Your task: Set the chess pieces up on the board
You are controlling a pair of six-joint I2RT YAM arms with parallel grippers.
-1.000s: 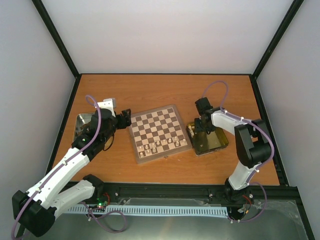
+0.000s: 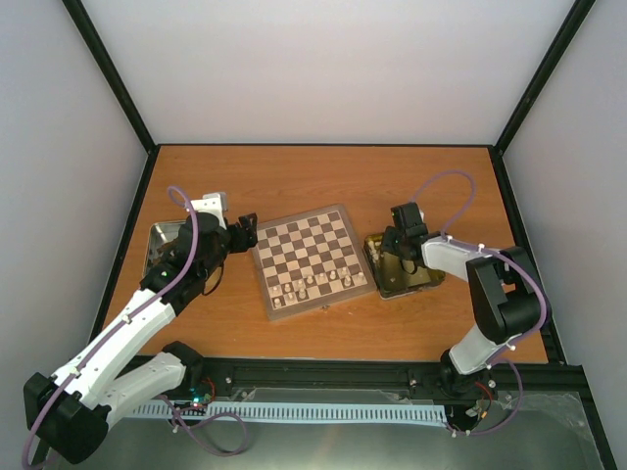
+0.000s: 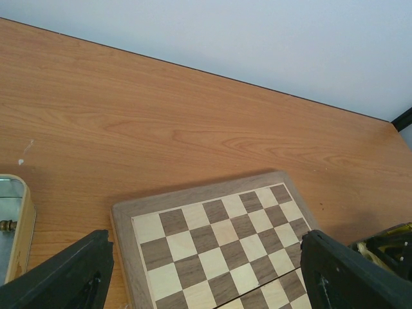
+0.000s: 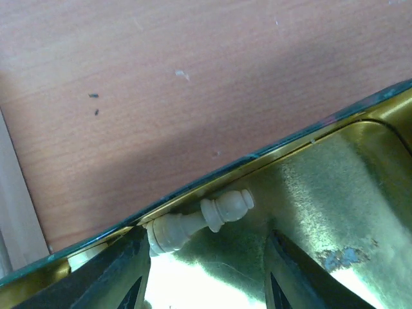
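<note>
The chessboard (image 2: 304,245) lies mid-table with several light pieces on its near rows. My right gripper is over the gold tray (image 2: 411,284), open around a white piece (image 4: 174,228) lying on its side along the tray's wall; another white piece is partly hidden by the left finger. My left gripper hangs open at the board's left, with nothing between its fingers.
A silver tray (image 3: 9,244) with dark pieces sits left of the board, partly hidden by the left arm. A small clasp sits at the middle of the board's near edge. The back of the table is clear.
My right gripper and arm have shifted slightly to the right over the gold tray. The left arm has not moved.
</note>
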